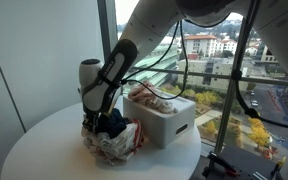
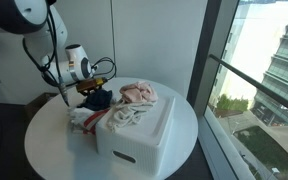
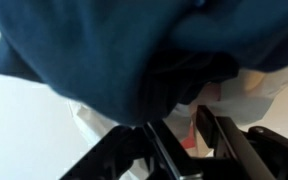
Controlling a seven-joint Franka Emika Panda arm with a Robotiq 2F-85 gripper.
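Observation:
A heap of cloths lies on the round white table, with a dark navy cloth (image 1: 111, 124) on top of pale and reddish ones (image 1: 119, 148). My gripper is down at this heap, its fingers part open. In the wrist view the navy cloth (image 3: 94, 50) fills the upper part, close against the fingertips, and a whitish cloth (image 3: 94, 125) shows beneath it. Whether any fabric lies between the fingers is not clear. In exterior view 2 the navy cloth (image 2: 97, 99) sits beside the white bin, and the arm reaches it from behind.
Right beside the heap stands a white bin (image 1: 169, 129), with pink and cream cloths (image 2: 136, 94) piled on top and over its rim. Bare table (image 1: 44, 150) lies to the left of the heap. A large window is behind.

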